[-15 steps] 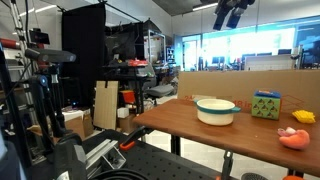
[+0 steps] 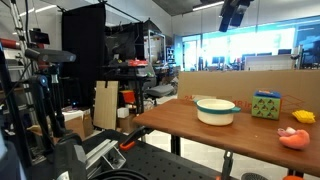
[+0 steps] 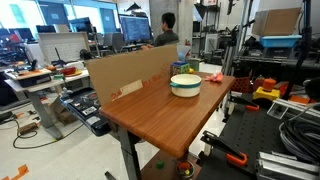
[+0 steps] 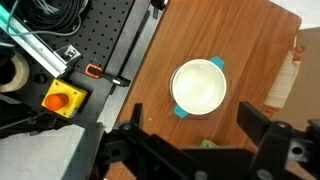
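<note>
A white round bowl [image 2: 215, 115] with teal handles sits upright on the wooden table [image 3: 145, 113]. In the wrist view the bowl [image 4: 198, 88] appears from above, its inside pale and empty. High over the table hangs my gripper [image 2: 229, 25], well clear of everything on it. Seen from the wrist, the gripper is open, its dark fingers [image 4: 135, 120] wide apart with nothing between them.
Behind the bowl stands a blue and green block [image 2: 265, 107]. A pink lumpy object [image 2: 294, 139] lies near the table's right edge, and a yellow item [image 2: 303, 117] is farther back. A cardboard panel [image 3: 130, 80] borders the table. The table's near end in exterior view 2 is bare.
My gripper has shifted only slightly, high above the table. The bowl, block and pink object have stayed put.
</note>
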